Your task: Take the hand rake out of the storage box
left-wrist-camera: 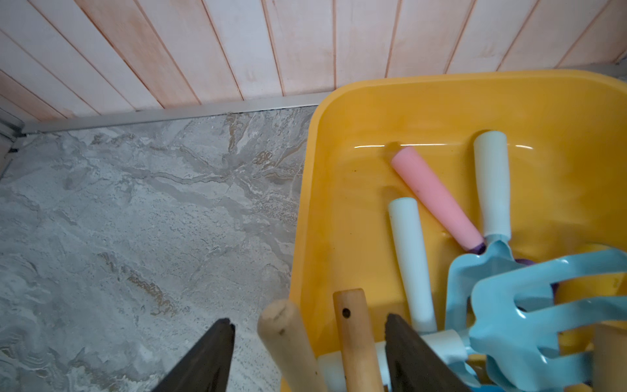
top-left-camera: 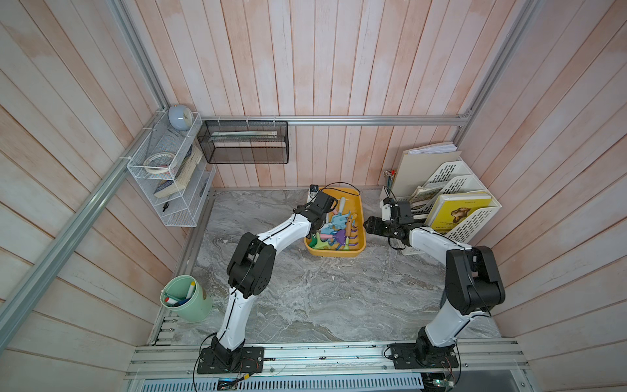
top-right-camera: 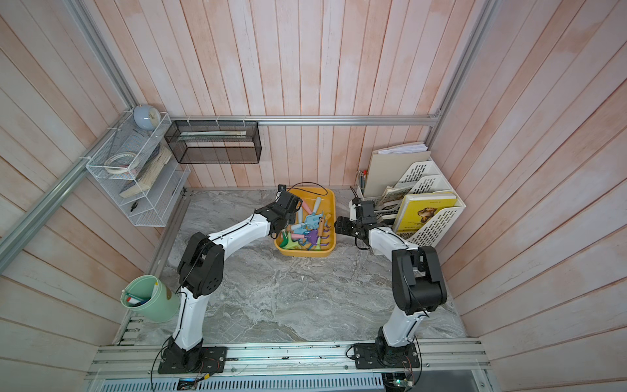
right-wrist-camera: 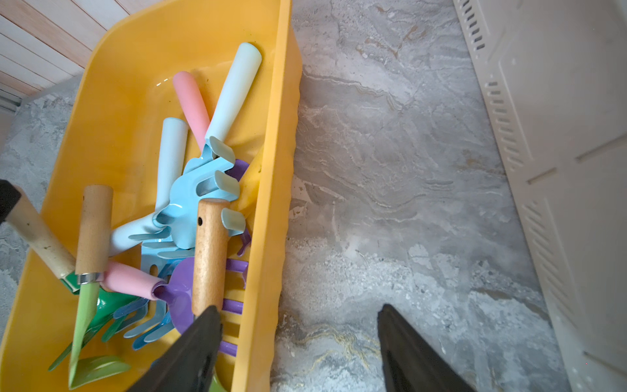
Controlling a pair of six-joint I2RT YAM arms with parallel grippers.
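Note:
A yellow storage box [top-left-camera: 354,245] holds garden tools with blue, pink, purple, green and wooden parts, among them pronged blue heads [right-wrist-camera: 196,196]. My left gripper is over the box's left side, its fingers part open around the upright end of a wooden handle [left-wrist-camera: 281,320]; whether they touch it is not visible, but they look apart from it. My right gripper stands open at the box's right side, over the rim and bare table, with nothing between its fingers.
A white file organiser [top-left-camera: 476,222] with books stands at the right. Wire shelves [top-left-camera: 169,183] hang on the left, a mesh basket [top-left-camera: 243,153] on the back wall. A green bin [top-left-camera: 196,307] is at front left. The front of the table is otherwise clear.

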